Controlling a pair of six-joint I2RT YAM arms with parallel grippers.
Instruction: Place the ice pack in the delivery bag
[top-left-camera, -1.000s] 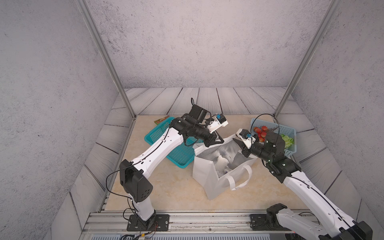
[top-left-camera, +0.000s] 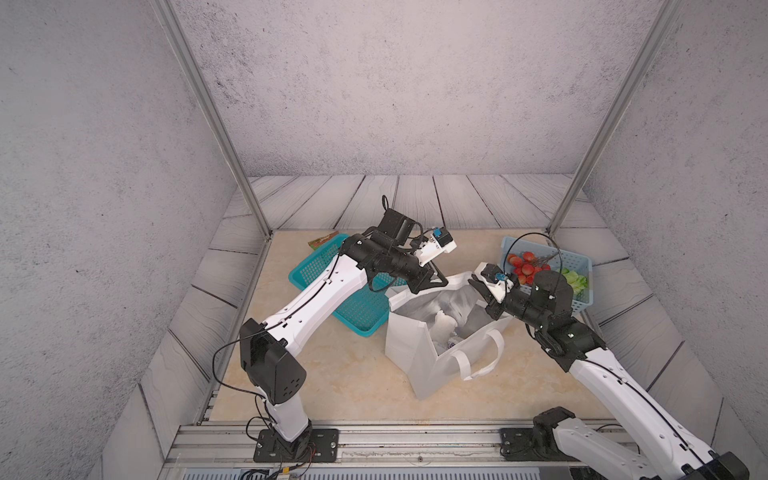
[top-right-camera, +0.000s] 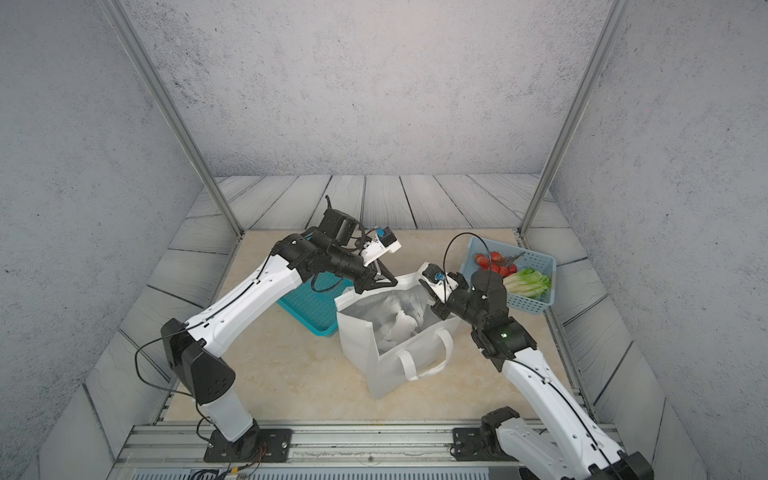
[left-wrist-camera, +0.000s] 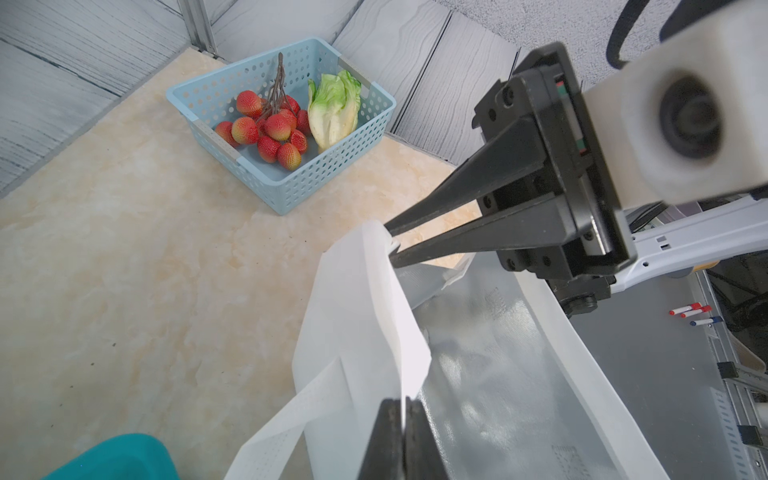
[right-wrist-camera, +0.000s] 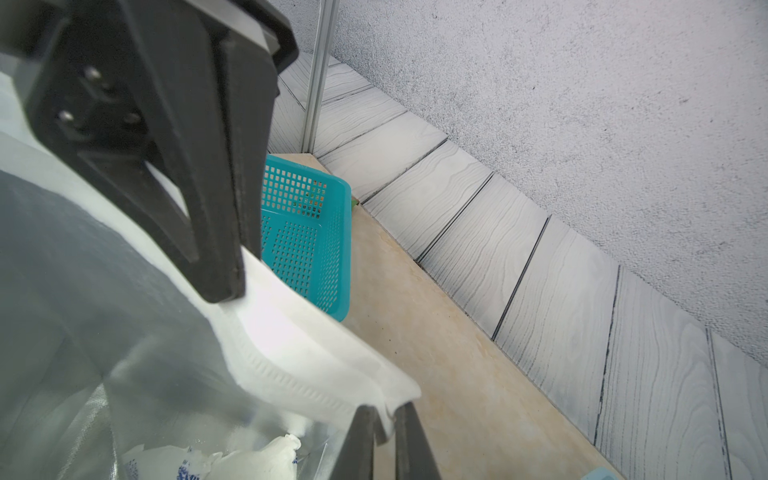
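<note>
The white delivery bag (top-left-camera: 424, 360) stands open at mid-table. Inside lie white packs with some blue print (right-wrist-camera: 248, 464); whether these are ice packs is hard to tell. In the left wrist view my left gripper is shut on the bag's thin upper rim. My right gripper is at the rim further right, its fingers parted with the white edge at their tips, as the left wrist view also shows.
A turquoise basket (top-left-camera: 349, 317) lies left of the bag, behind my left arm. A light blue basket (top-right-camera: 532, 305) with red fruit and lettuce stands at the back right. The front corners of the table are clear.
My right gripper and arm have shifted slightly down and right along the bag's rim. The left arm and the bag look nearly unchanged.
</note>
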